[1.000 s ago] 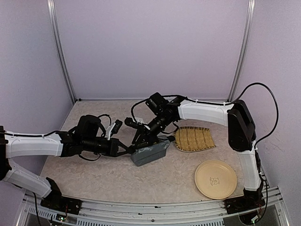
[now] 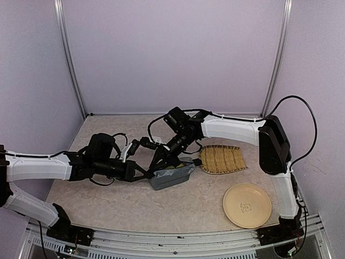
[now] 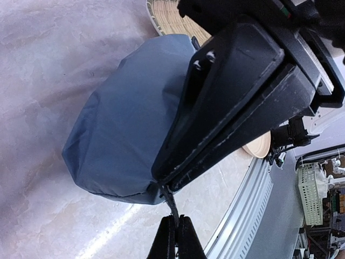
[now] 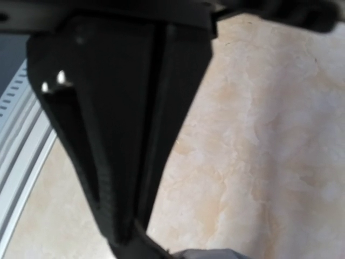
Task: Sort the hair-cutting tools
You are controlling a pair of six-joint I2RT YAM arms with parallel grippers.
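A grey-blue fabric pouch [image 2: 171, 179] [image 3: 118, 124] lies at the table's centre. My left gripper [image 2: 148, 174] is shut at its left end, where a thin dark strip, perhaps a zipper edge or pull, runs to its fingertips in the left wrist view; whether it is held is unclear. My right gripper is shut and poised at the same end of the pouch, my left gripper's black fingers [image 4: 118, 135] filling much of the right wrist view. The two grippers nearly meet. Any tools inside the pouch are hidden.
A woven bamboo tray [image 2: 223, 159] lies right of the pouch, and a round beige plate [image 2: 247, 199] at the front right. The table's left and front-left areas are bare. Both arms crowd the centre.
The right arm has shifted very slightly left since about a second ago. The left arm and pouch look almost unchanged.
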